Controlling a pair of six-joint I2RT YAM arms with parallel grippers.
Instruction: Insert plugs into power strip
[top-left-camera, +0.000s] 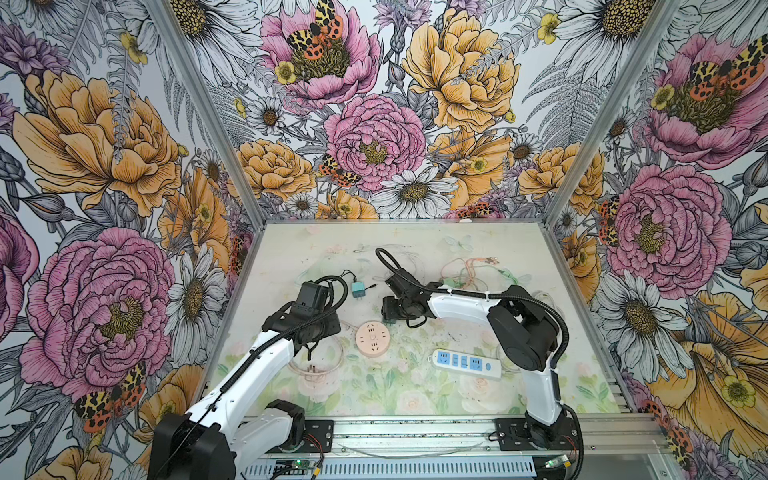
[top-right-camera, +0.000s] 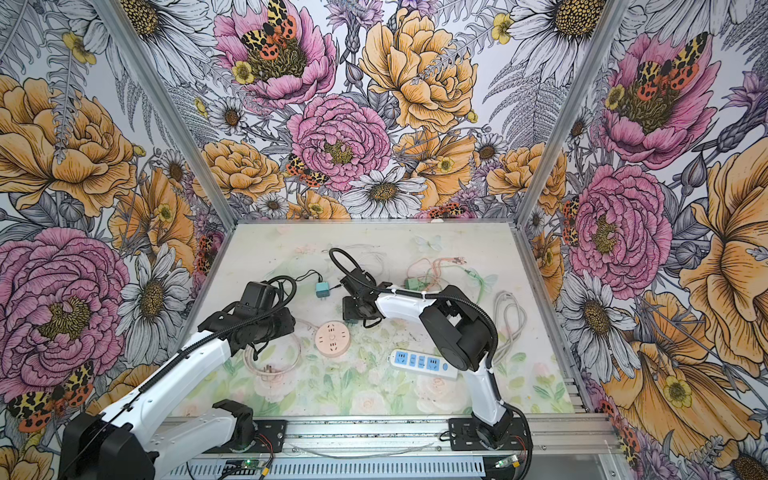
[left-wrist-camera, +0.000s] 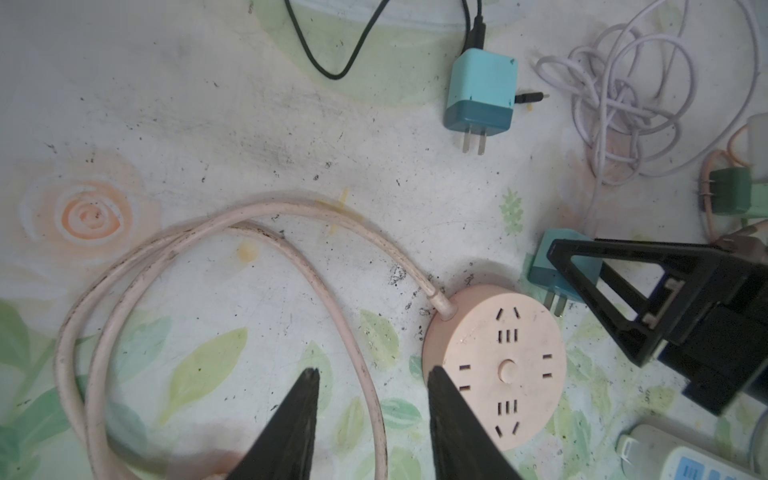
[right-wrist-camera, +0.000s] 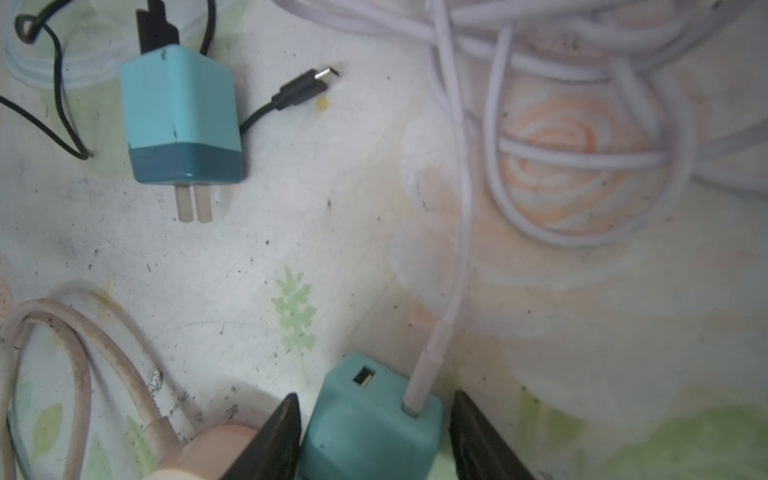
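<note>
A round pink power strip (left-wrist-camera: 505, 364) lies on the table, its socket face up. Over its left edge in the left wrist view hovers my left gripper, partly open and empty. My right gripper stands open around a teal plug (right-wrist-camera: 376, 424) with a white cable, its fingers on either side; contact cannot be made out. That plug sits just beside the round strip. Another teal plug (right-wrist-camera: 182, 120) with a black cable lies farther back, prongs toward the front. The white strip with blue sockets (top-left-camera: 466, 363) is at the front right.
The pink cord (left-wrist-camera: 272, 209) loops left of the round strip. Coiled white cable (left-wrist-camera: 632, 104) lies behind the plugs. A dark green plug (left-wrist-camera: 728, 190) with orange cable is farther right. The front middle of the table is clear.
</note>
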